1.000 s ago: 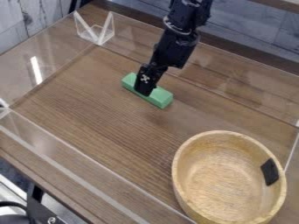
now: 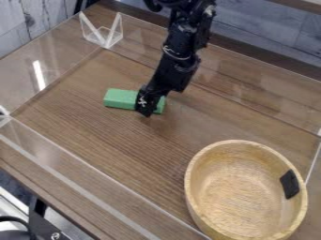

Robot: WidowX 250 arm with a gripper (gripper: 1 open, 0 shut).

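A green block [image 2: 120, 97] lies on the wooden table [image 2: 113, 150], left of centre. My black gripper [image 2: 148, 103] is down at the block's right end, its fingers over or around that end. Whether the fingers close on the block cannot be told at this size.
A large beige round bin [image 2: 245, 197] stands at the lower right. A white wire or plastic object [image 2: 100, 30] is at the back left. The left and centre front of the table are clear.
My gripper has moved down and a little toward the front. The green block has turned from diagonal to nearly level and shifted slightly left.
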